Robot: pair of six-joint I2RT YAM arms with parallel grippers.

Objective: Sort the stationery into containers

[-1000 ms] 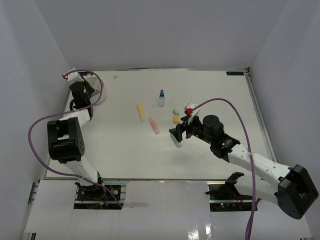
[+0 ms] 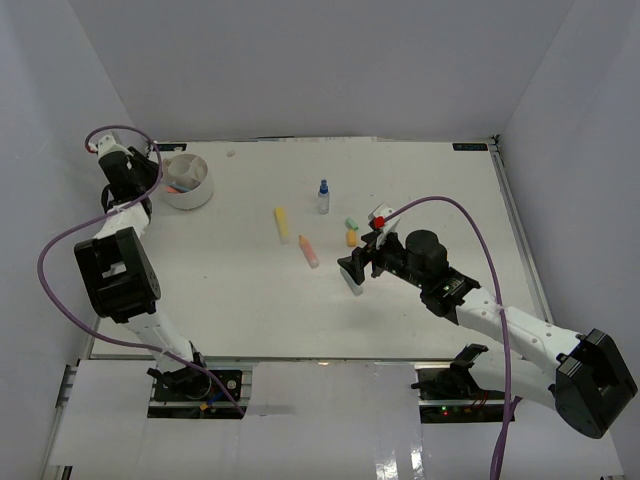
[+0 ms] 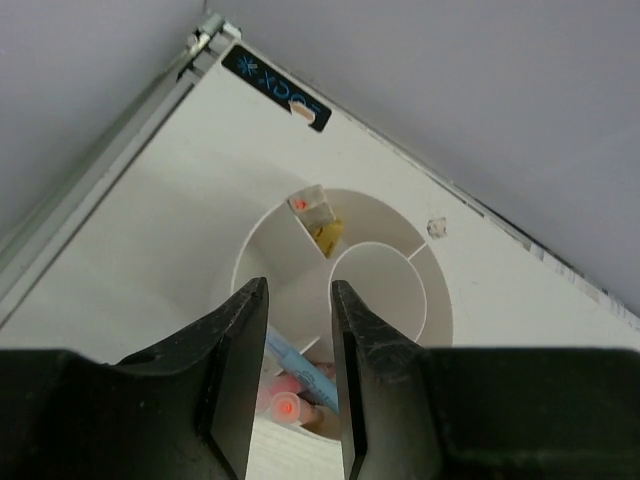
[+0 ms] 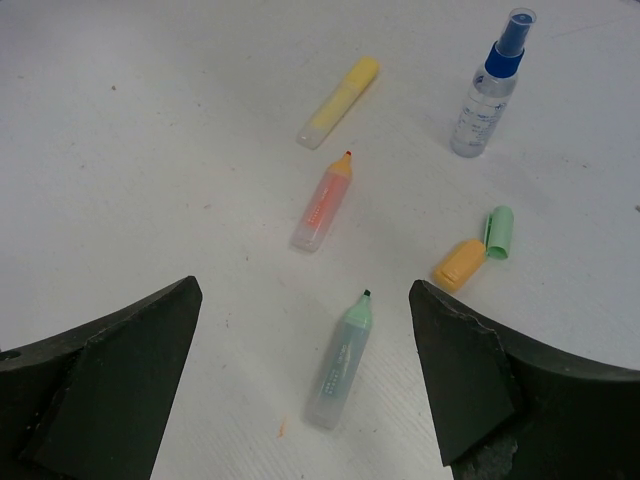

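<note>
A round white container with compartments (image 2: 203, 192) stands at the back left. Inside it, the left wrist view shows a blue pen (image 3: 300, 366), pinkish pens (image 3: 286, 406) and an eraser-like block (image 3: 312, 206) in another compartment. My left gripper is part open just beside the container, its fingers apart and nothing between them. A yellow highlighter (image 4: 340, 102), a red-pink marker (image 4: 324, 203) and a green marker without its cap (image 4: 342, 362) lie on the table. Close by are an orange cap (image 4: 460, 265) and a green cap (image 4: 499, 232). Above the green marker, my right gripper hangs open and empty.
A clear spray bottle with a blue top (image 2: 323, 197) stands upright near the table's middle. Grey walls border the table at the back and sides. Much of the front and right of the white table is bare.
My left gripper has moved left, away from the container, so more of the container shows in the top view. The right arm and the items on the table stay where they were.
</note>
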